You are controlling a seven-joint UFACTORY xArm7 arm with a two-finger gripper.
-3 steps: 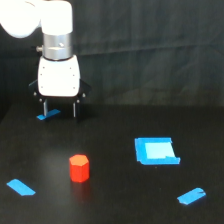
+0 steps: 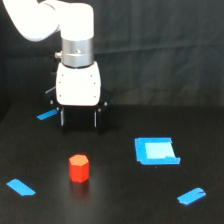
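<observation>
A red hexagonal block (image 2: 79,168) stands on the dark table, left of centre and toward the front. My gripper (image 2: 80,121) hangs behind it and higher in the picture, its two thin dark fingers spread apart with only empty space between them. On the right lies a white square (image 2: 159,150) bordered by blue tape (image 2: 146,158). The block is well to the left of this square and touches nothing else in view.
Short strips of blue tape mark the table at the front left (image 2: 20,187), front right (image 2: 191,196) and back left (image 2: 47,115). Between the block and the taped square the dark surface is bare.
My gripper has shifted to the right and lower in the picture, nearer the red block. The block and the taped square have stayed in place.
</observation>
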